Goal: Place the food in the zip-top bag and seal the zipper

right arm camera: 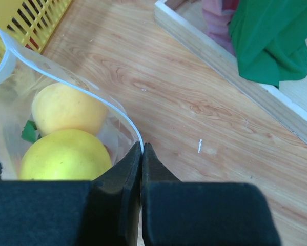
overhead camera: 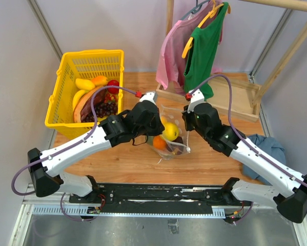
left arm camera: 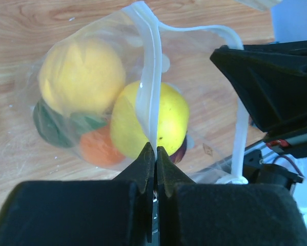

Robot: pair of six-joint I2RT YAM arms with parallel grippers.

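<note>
A clear zip top bag (overhead camera: 180, 149) with a white zipper rim stands between my arms, its mouth parted. Inside it lie a yellow round fruit (left arm camera: 172, 115), a paler yellow-orange fruit (left arm camera: 81, 74), an orange one (left arm camera: 99, 146), something green (left arm camera: 53, 125) and a dark piece. My left gripper is shut on one side of the bag's rim, the white strip running down between its fingertips. My right gripper is shut on the opposite edge, where the film meets its tips. In the top view, the arms hide both fingertips in part.
A yellow basket (overhead camera: 56, 110) with more fruit stands at the back left. Behind the bag, a wooden rack (overhead camera: 235, 105) carries a pink garment and a green top (overhead camera: 207, 56). Blue cloth (overhead camera: 266, 154) lies at the right. The front table strip is clear.
</note>
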